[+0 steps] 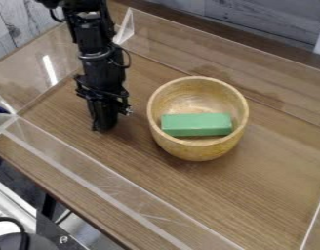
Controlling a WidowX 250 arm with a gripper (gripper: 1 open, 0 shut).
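Observation:
My black gripper [102, 119] hangs down at the centre-left of the table, its tip low over the wood just left of a wooden bowl [197, 102]. The fingertips are small and dark; no object shows between them, and they look shut. A green block [195, 124] lies inside the bowl, in its front part.
The wooden tabletop [149, 195] is mostly clear in front and to the right. Its left edge runs diagonally, with pale strips beside it and black cables at the lower left corner. A pale grey, wood-grained wall panel shows at the top left.

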